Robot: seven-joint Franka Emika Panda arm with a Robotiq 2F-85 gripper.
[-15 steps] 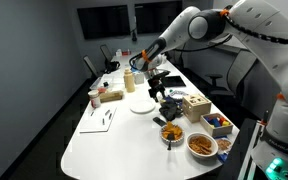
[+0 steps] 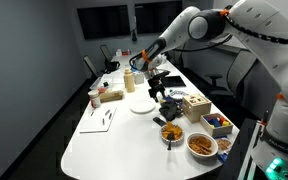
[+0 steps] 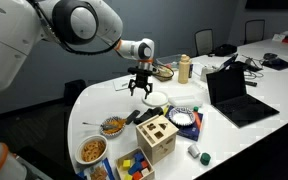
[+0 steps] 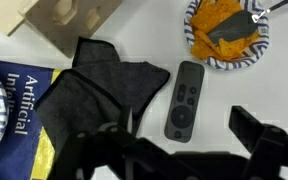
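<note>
My gripper hangs open above the table, its dark fingers wide apart in the wrist view. Below it lies a black remote [image 4: 184, 103], lengthwise between the fingers in that view and apart from them. A dark cloth [image 4: 102, 82] lies crumpled beside the remote. In exterior view 2 the gripper [image 3: 141, 90] is seen well above the tabletop, with the remote [image 3: 133, 117] nearer the camera. Exterior view 1 shows the gripper [image 2: 157, 92] between the white plate [image 2: 142, 105] and the cloth [image 2: 171, 110]. Nothing is held between the fingers.
A patterned bowl of orange food [image 4: 224, 30] holds a dark utensil. Near it stand a wooden box [image 3: 157, 140], a bin of colored blocks [image 3: 135, 166] and another bowl [image 3: 91, 150]. A blue book [image 4: 24, 105] lies by the cloth. In exterior view 1 the table's left side [image 2: 114, 150] holds a jar and a white sheet with pens on it.
</note>
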